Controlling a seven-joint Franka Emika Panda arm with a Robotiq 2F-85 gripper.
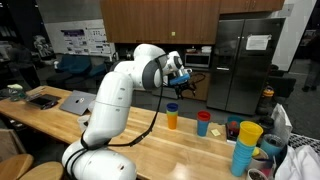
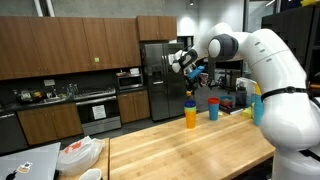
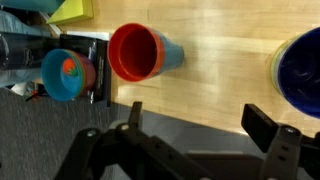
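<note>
My gripper is open, its two black fingers wide apart with nothing between them in the wrist view. A cup with a red inside [image 3: 133, 52] stands upright ahead of it, towards the left. The dark blue cup [image 3: 305, 72] is at the right edge, partly cut off. In exterior view 1 this blue cup [image 1: 172, 107] sits on top of an orange-yellow cup [image 1: 172, 121], and the red-and-blue cup [image 1: 203, 123] stands to their right. The gripper hangs above the cups, touching none of them.
A tall stack of yellow and blue cups [image 1: 243, 150] stands at the right, beside a clutter of containers and a white cloth bag [image 1: 300, 160]. A laptop [image 1: 77, 102] lies at the left. Much of the wooden table [image 2: 185, 152] is clear.
</note>
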